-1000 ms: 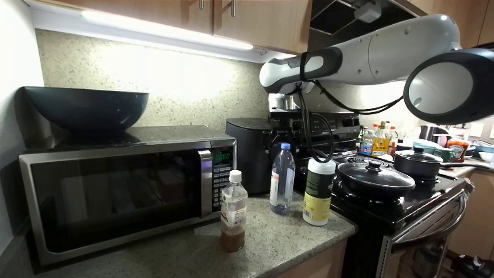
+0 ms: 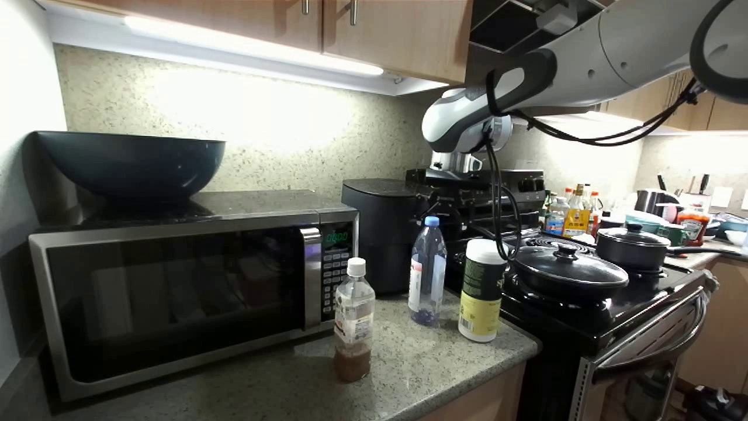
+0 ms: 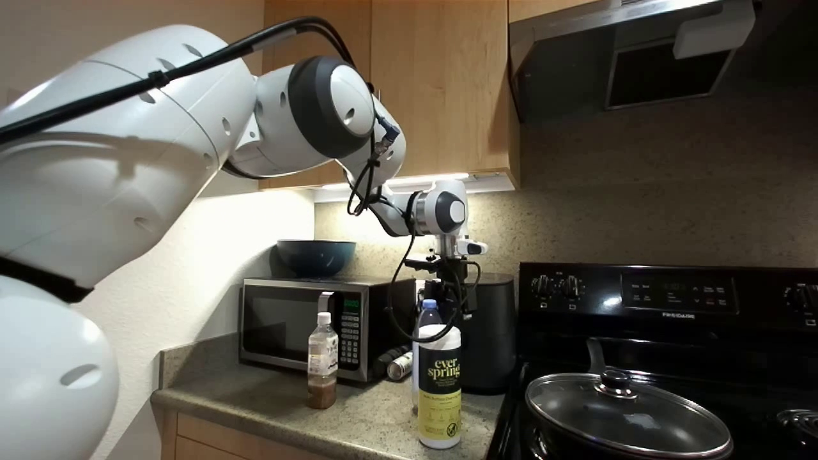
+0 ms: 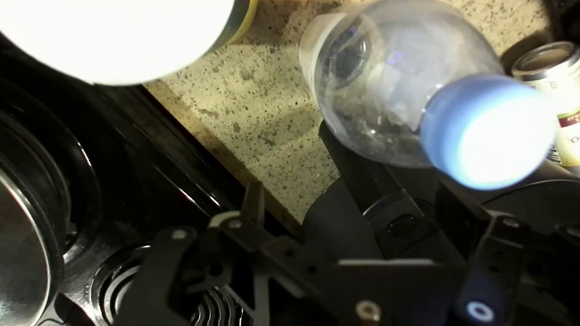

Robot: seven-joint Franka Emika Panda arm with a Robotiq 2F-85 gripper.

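Observation:
My gripper is open, with its fingers (image 4: 253, 203) wide apart and nothing held. It points down behind the blue-capped clear bottle (image 2: 428, 272), near the black air fryer (image 2: 378, 235). From the wrist, the bottle's blue cap (image 4: 484, 130) looms large beyond the fingertips, and a dark handle shows below in the gap. In exterior view 1 the gripper is hard to pick out against the dark stove. A white-topped wipes canister (image 3: 440, 391) stands beside the clear bottle. Farther left is a white-capped bottle with brown contents (image 2: 354, 323), upright.
A microwave (image 2: 182, 294) with a dark bowl (image 2: 133, 165) on top fills the left. The stove (image 3: 667, 306) at the right carries a lidded pan (image 2: 569, 270) and a pot (image 2: 633, 249). A small can (image 3: 400, 365) lies by the microwave. Bare counter (image 2: 414, 372) shows in front.
In exterior view 1 the arm has shifted to the right, its wrist slightly and its elbow more, up and partly out of frame. The bottles, canister and pans stay where they were.

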